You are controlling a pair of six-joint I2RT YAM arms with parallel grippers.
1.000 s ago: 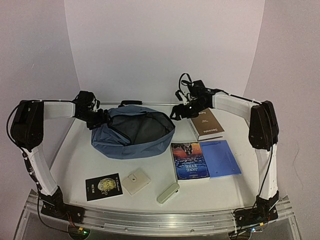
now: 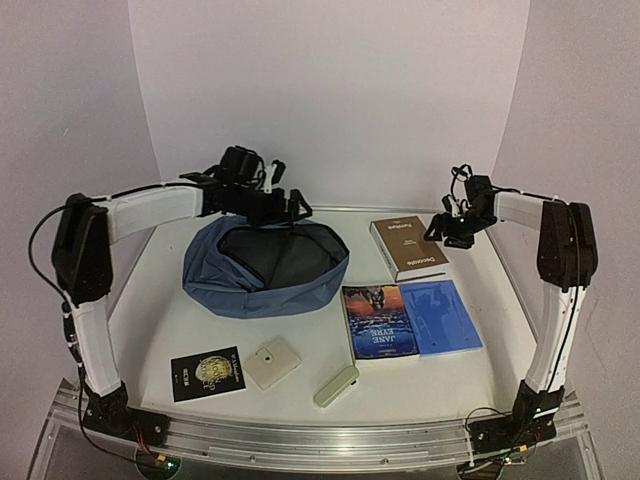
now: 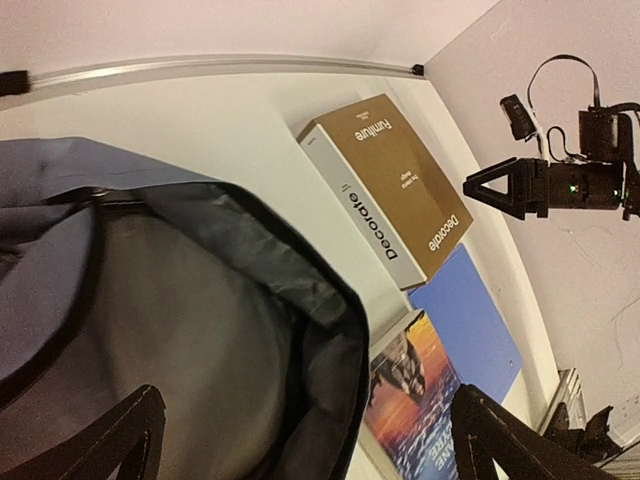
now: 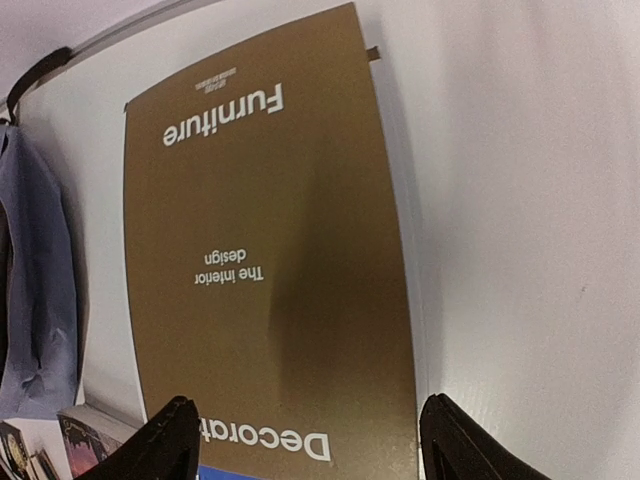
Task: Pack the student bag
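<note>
The blue-grey bag [image 2: 215,285] lies at the centre left, its dark inside [image 3: 190,330] gaping open. Above its back rim hovers my left gripper [image 2: 288,205], open and empty, its fingers [image 3: 130,440] wide apart. Over the right side of the thick brown Furniture book [image 2: 410,250] hangs my right gripper [image 2: 440,224], also open; the book's cover [image 4: 270,230] fills much of the right wrist view beneath it. In front of that book lie the Jane Eyre book [image 2: 380,325] and a blue folder or book [image 2: 440,318].
A black book [image 2: 207,374], a cream wallet-like case [image 2: 272,364] and a pale green pencil case [image 2: 336,386] lie along the front. Walls enclose the table at the back and sides. Clear surface shows right of the brown book.
My left gripper has swung right from the bag's left side to above its back rim. The right gripper has moved right, from beside the bag to the brown book. The objects stayed put.
</note>
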